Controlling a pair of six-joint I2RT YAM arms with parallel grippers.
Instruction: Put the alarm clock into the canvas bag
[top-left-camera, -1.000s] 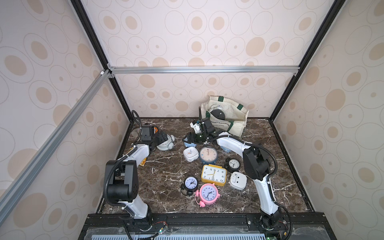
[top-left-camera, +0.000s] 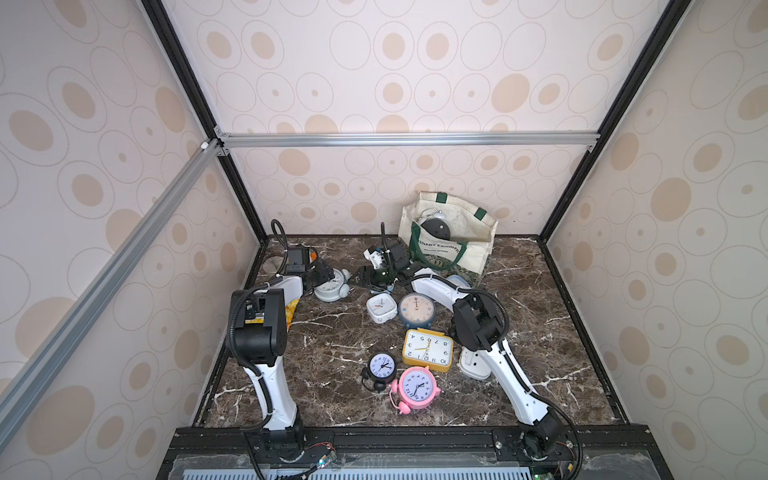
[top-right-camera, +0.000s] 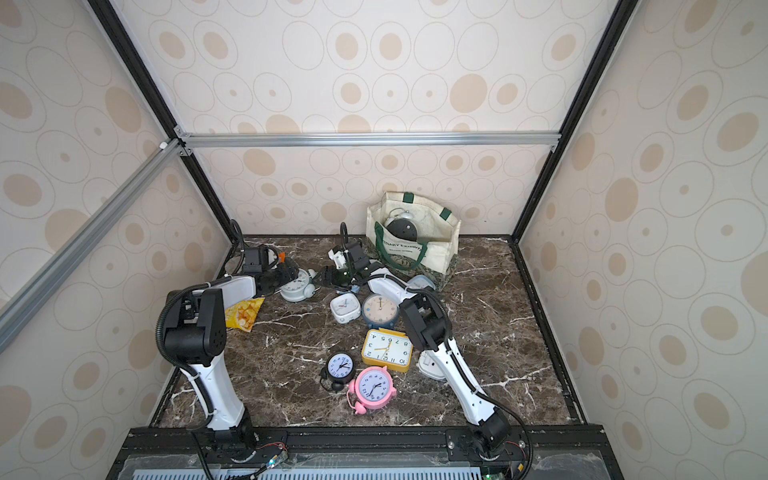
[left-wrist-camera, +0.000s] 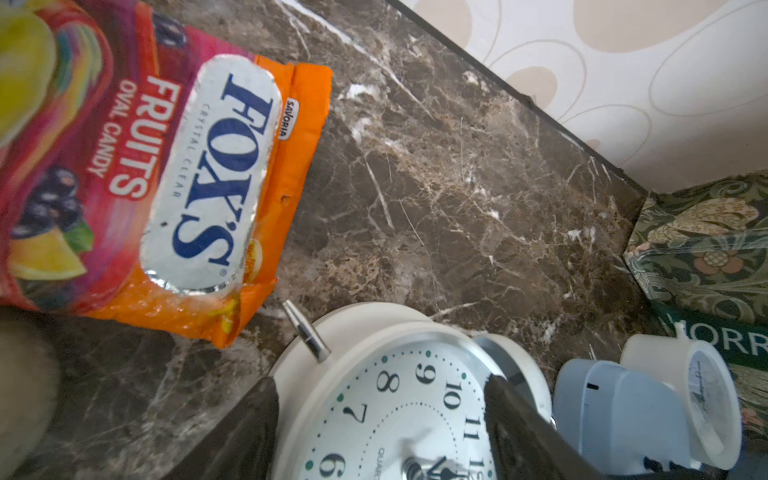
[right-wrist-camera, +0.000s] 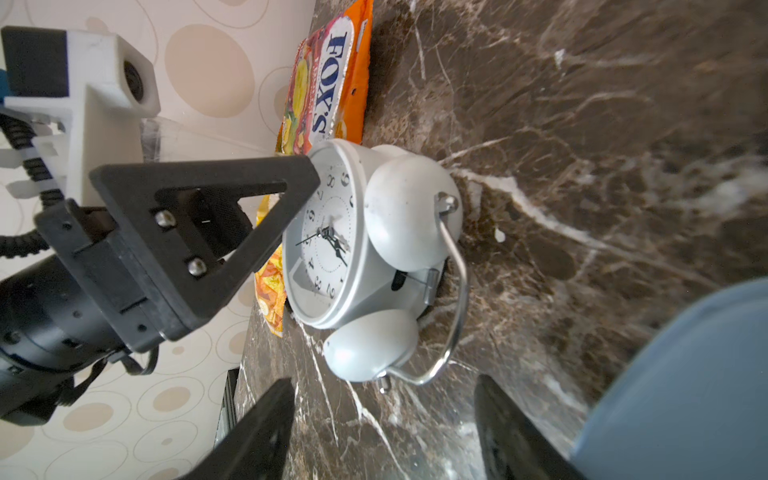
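Note:
A white twin-bell alarm clock (right-wrist-camera: 400, 232) stands at the back left, seen from its bell and handle side in the right wrist view. My left gripper is part open over it, one finger (left-wrist-camera: 240, 436) on each side of the clock's face in that view; whether they touch it is unclear. To the clock's right, my right gripper is part open, pointing at the bells with bare table between its fingertips. The canvas bag (top-left-camera: 477, 254), cream with green trim, leans at the back wall with its mouth open and a dark round clock (top-left-camera: 436, 228) inside.
An orange candy bag (left-wrist-camera: 216, 176) lies left of the alarm clock. Under and near the right arm are a small white clock (top-left-camera: 381, 308), a round blue clock (top-left-camera: 417, 309) and a yellow clock (top-left-camera: 428, 349). A pink clock (top-left-camera: 417, 386) sits in front. The right table side is clear.
My right gripper has moved left toward the white alarm clock, its arm swinging left over other clocks. The left arm's elbow has shifted right and back, while its gripper has moved down and back to the clock.

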